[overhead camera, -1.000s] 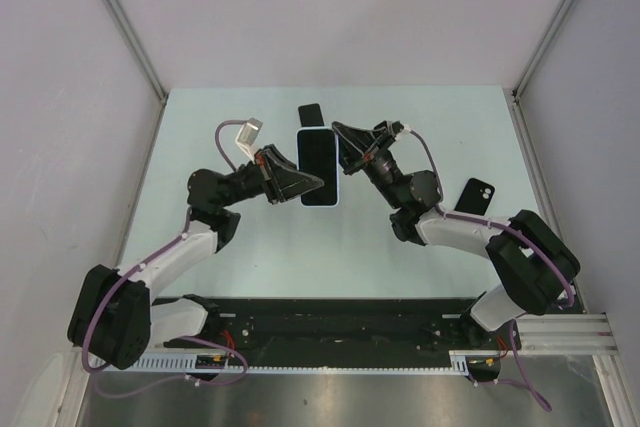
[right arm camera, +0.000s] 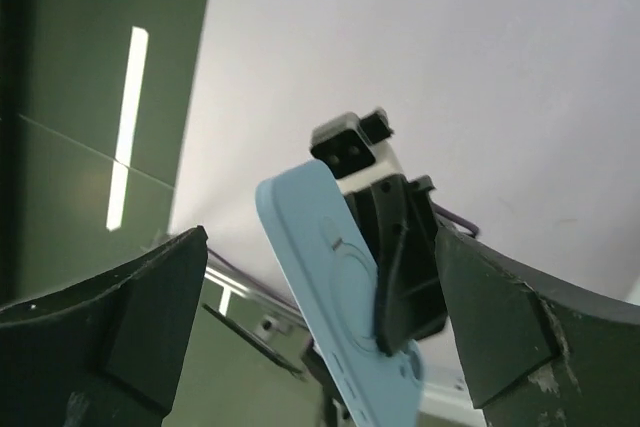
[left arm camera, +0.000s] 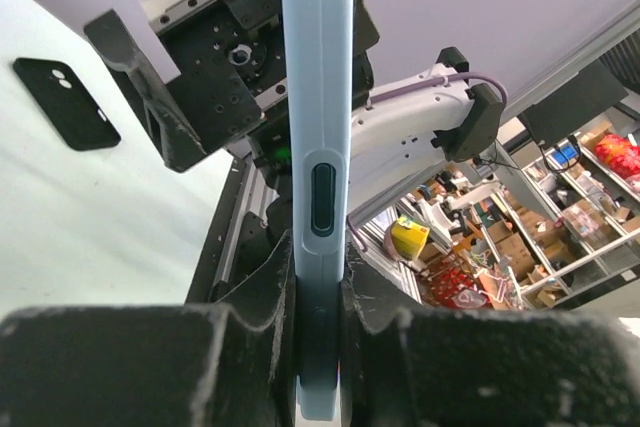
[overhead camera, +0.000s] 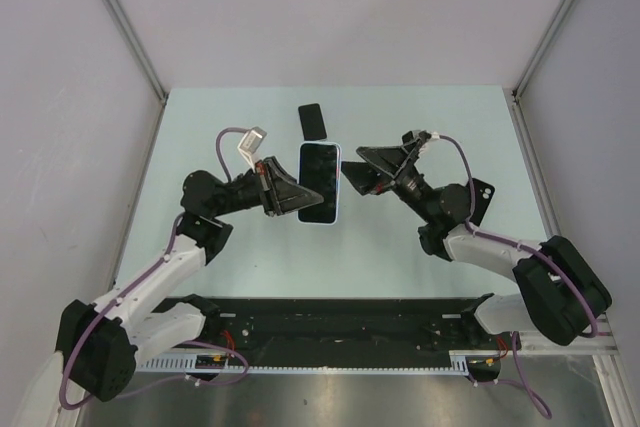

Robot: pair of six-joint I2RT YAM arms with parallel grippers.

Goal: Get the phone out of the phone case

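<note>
A phone with a black screen [overhead camera: 319, 182] sits in a light blue case [left arm camera: 320, 67], held up over the table. My left gripper [overhead camera: 308, 199] is shut on the cased phone, its fingers on both faces; in the left wrist view the case's side, with a dark button slot, runs between them. Right of the phone, my right gripper [overhead camera: 352, 161] stands open. In the right wrist view the case's back [right arm camera: 335, 267] appears beyond the open fingers [right arm camera: 150, 317], with a dark left finger across it. The right fingers do not touch the case.
A dark flat rectangle [overhead camera: 312, 121] lies on the table behind the phone. A black case-like piece with camera holes [overhead camera: 482, 197] lies at the right, partly behind the right arm. The white table's left part and front middle are clear.
The phone and left gripper have shifted slightly toward the table's front. My right gripper has moved from the phone's upper right corner, rightward and frontward. The dark table pieces have stayed put.
</note>
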